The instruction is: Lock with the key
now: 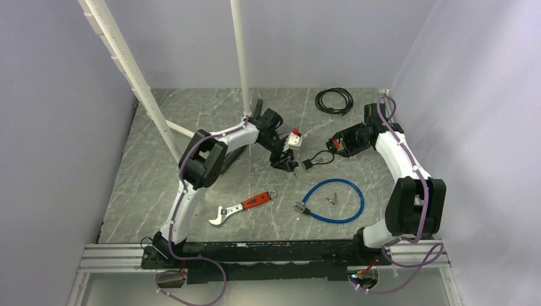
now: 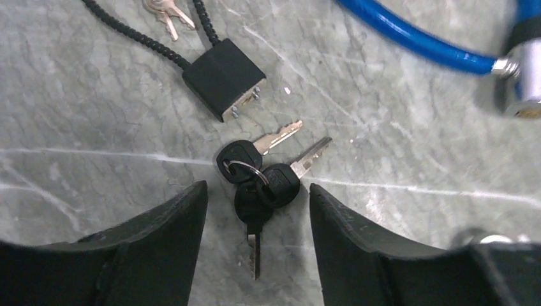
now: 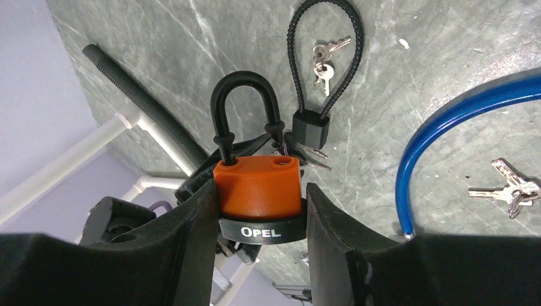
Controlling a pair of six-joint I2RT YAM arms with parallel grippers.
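Between the open fingers of my left gripper lies a ring of black-headed keys (image 2: 277, 185), on the marble surface and apart from both fingers. One key of the bunch points back toward me, while two others point up and to the right. My right gripper is shut on an orange OPEL padlock (image 3: 258, 185), gripping its body from the sides. The padlock's black shackle (image 3: 245, 80) points away from the gripper, and a keyhole cannot be seen. In the top view the padlock (image 1: 333, 145) is held to the right of the keys.
A black cable lock (image 2: 223, 78) lies close to the keys, with small silver keys (image 3: 324, 69) inside its loop. A blue cable lock (image 1: 362, 201) surrounds more keys (image 1: 332, 199). The red-handled wrench (image 1: 256, 200) lies front left; a black coil (image 1: 334, 101) is at the back.
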